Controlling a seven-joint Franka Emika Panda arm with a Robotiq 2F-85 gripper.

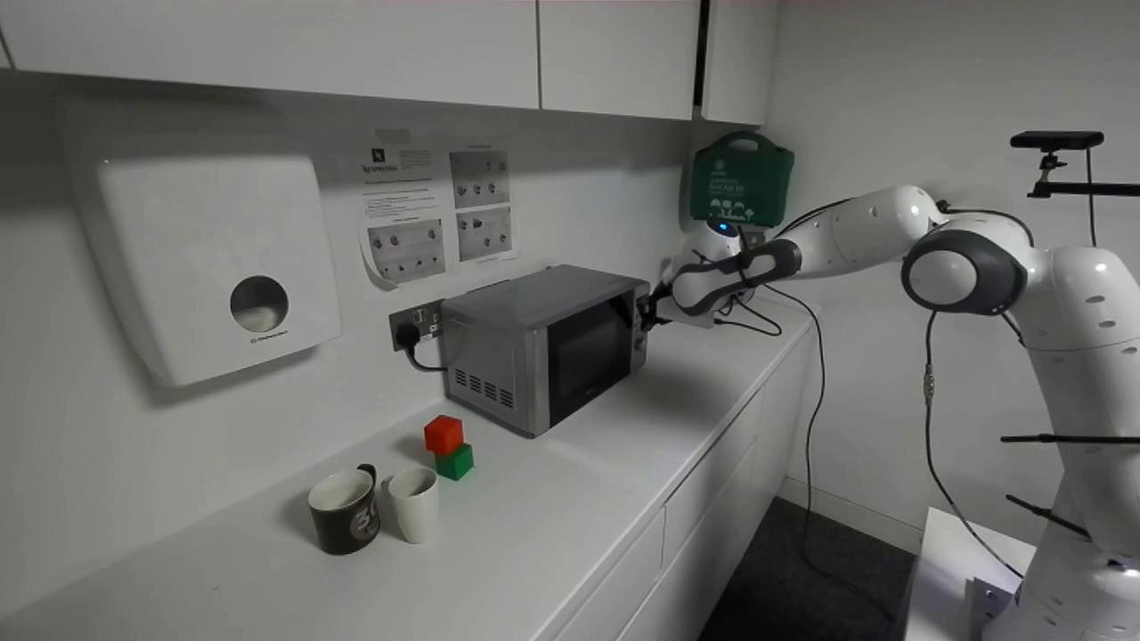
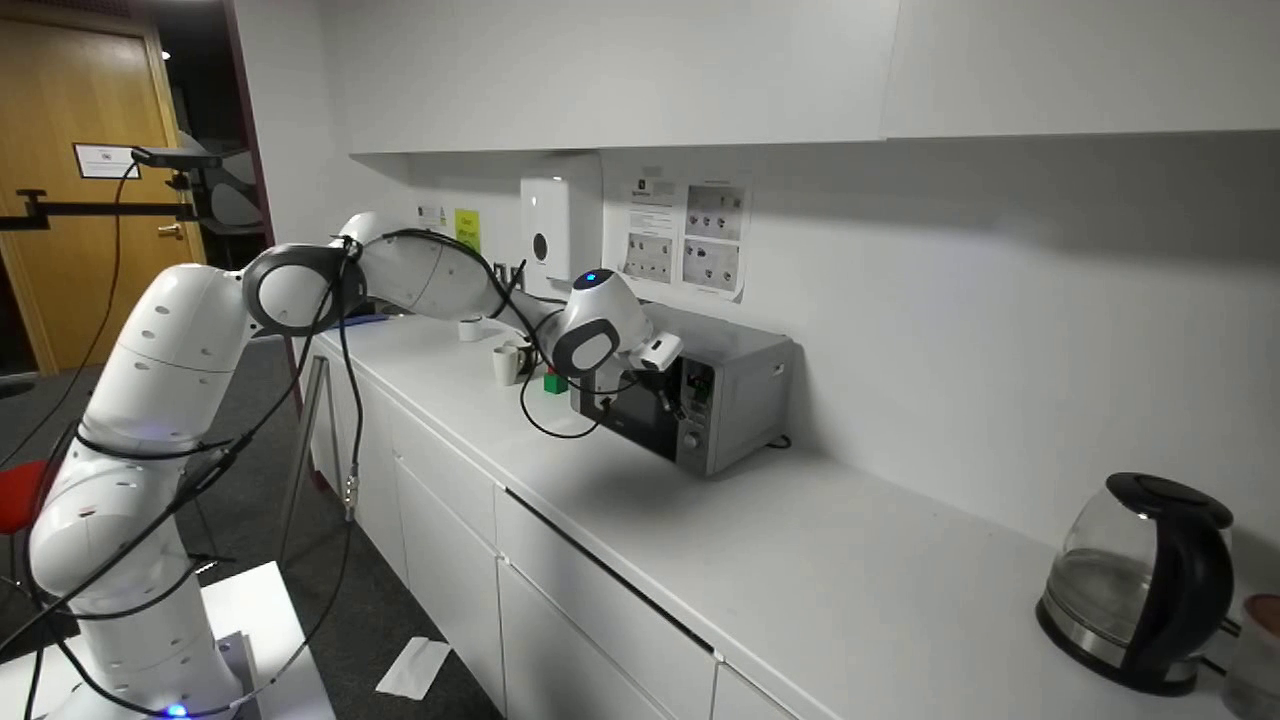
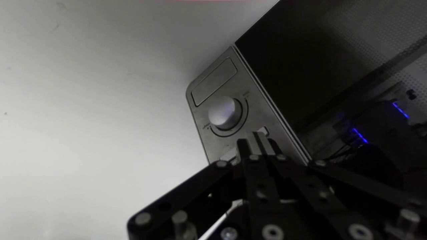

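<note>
The grey microwave stands on the counter against the wall, its door shut. My gripper is shut in front of the control panel, with nothing showing between its fingers. In the wrist view, a round silver knob on that panel lies up and left of the fingertips. The fingers cover part of the panel, where light patches show at their sides; whether they touch it I cannot tell. From the second exterior view, the gripper is at the right part of the microwave front.
A red block sits on a green block, near a black mug and a white mug. At the counter's other end is a glass kettle. Cables hang from the arm; the counter between microwave and kettle is clear.
</note>
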